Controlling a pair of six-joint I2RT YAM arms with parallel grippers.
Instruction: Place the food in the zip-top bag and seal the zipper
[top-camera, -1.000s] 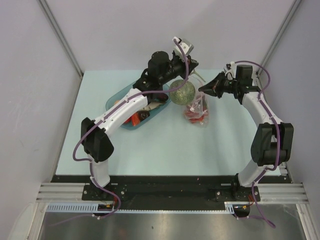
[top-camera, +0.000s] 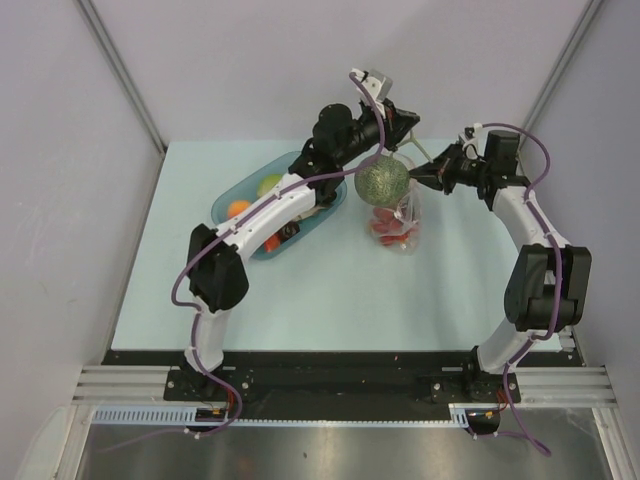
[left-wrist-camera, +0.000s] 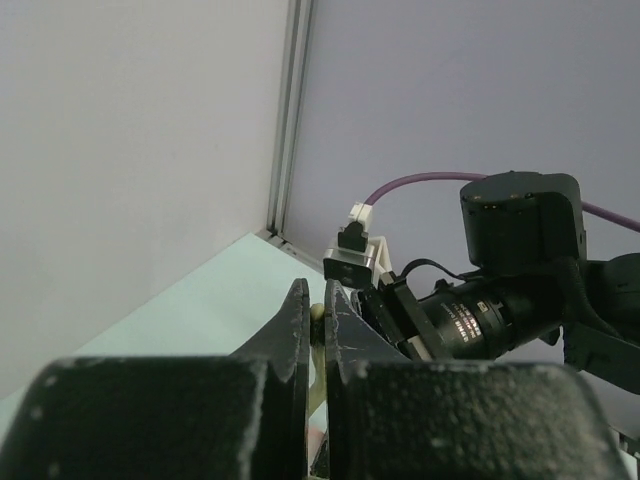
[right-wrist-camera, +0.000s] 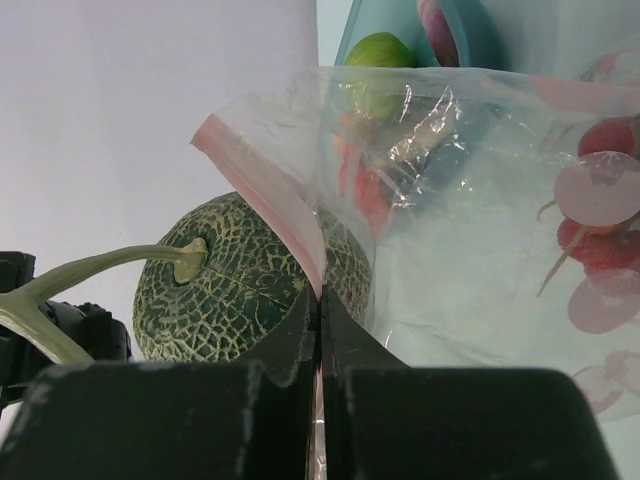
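Observation:
A green speckled melon (top-camera: 381, 182) hangs by its forked stem from my left gripper, which is shut on that stem. The melon is beside the top of the clear zip bag (top-camera: 395, 225), which holds red items seen through its plastic. In the right wrist view the melon (right-wrist-camera: 215, 300) lies behind the bag's pink zipper edge (right-wrist-camera: 258, 190); whether any of it is inside I cannot tell. My right gripper is shut on that bag edge at the mouth.
A blue tray (top-camera: 235, 195) with assorted vegetables stands left of the bag, partly under the left arm. The front of the pale table (top-camera: 330, 310) is clear. White walls border the back and sides.
My right gripper has shifted slightly to the right.

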